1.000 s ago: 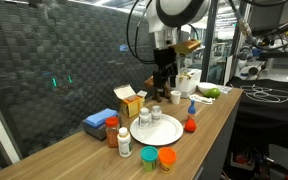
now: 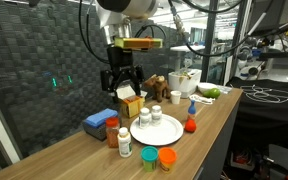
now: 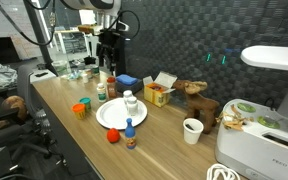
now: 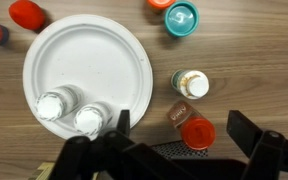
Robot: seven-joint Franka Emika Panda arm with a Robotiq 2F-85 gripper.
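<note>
Wide open and empty, my gripper hangs above the counter; its dark fingers (image 4: 246, 134) frame the bottom of the wrist view. Between them, lower down, stands a red-capped brown bottle (image 4: 196, 132), with a white-capped bottle (image 4: 190, 83) just beyond. On the left of that view is a white plate (image 4: 88, 50) carrying two white-capped bottles (image 4: 56, 102), one close to the left finger. In exterior view 1 the red-capped bottle (image 2: 112, 133) and the white-capped bottle (image 2: 124, 143) stand left of the plate (image 2: 170, 135), below the arm.
Green and orange cups (image 2: 149, 158) stand in front of the plate. Behind it are a blue block (image 2: 99, 125) and a yellow box (image 3: 161, 90). A red tomato (image 3: 113, 136), a blue bottle (image 3: 130, 134), a white mug (image 3: 192, 130) and a toy animal (image 3: 198, 104) lie rightward. The counter's left end is clear.
In exterior view 1 my gripper has moved left, from above the plate's right side toward the red-capped bottle. The objects on the counter look unmoved.
</note>
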